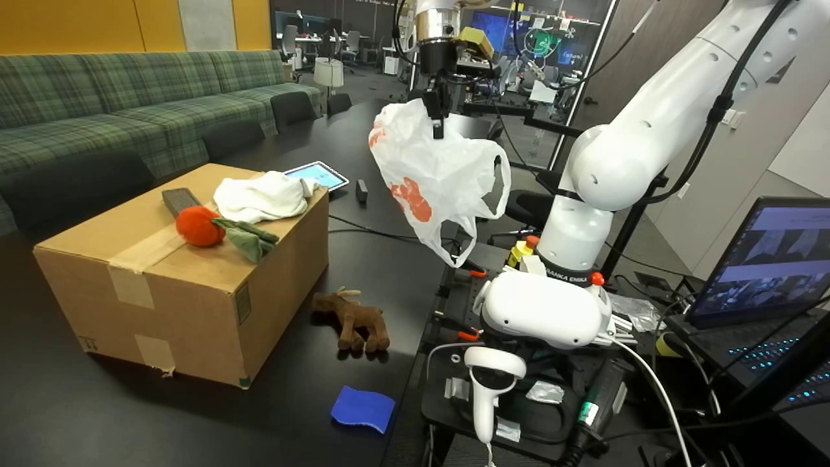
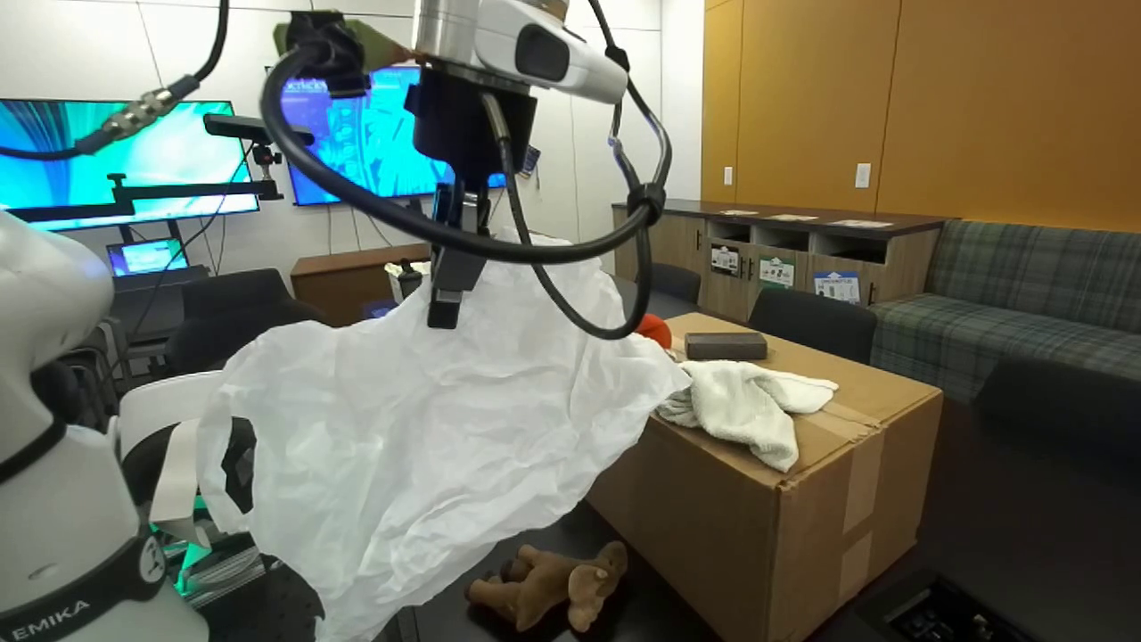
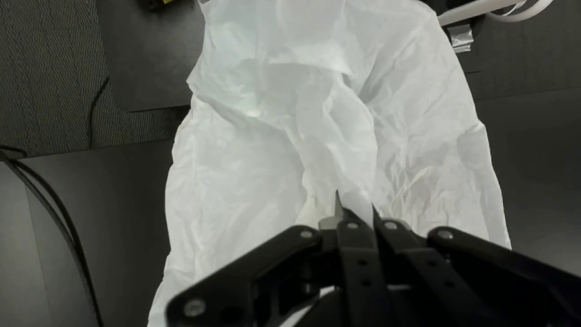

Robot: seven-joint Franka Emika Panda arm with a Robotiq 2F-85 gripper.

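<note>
A white plastic bag [image 1: 436, 175] with orange-red print hangs in the air from my gripper [image 1: 438, 131], its loop handles dangling at the lower right in exterior view 1. In exterior view 2 the bag [image 2: 428, 417] spreads wide below the gripper [image 2: 445, 310]. The wrist view has the bag [image 3: 245, 174] filling the middle, its crumpled film gathered at the fingertips. My gripper is shut on the bag, the two fingers close together. Whether anything lies inside the bag cannot be told.
On the black table stands a cardboard box [image 1: 155, 311] topped by a white cloth [image 1: 260, 194], a dark grey block [image 1: 180, 201] and a red-and-green plush [image 1: 201, 226]. A brown plush moose [image 1: 354, 319] and a blue sponge [image 1: 363, 408] lie near the table edge. A tablet [image 1: 319, 174] rests behind the box.
</note>
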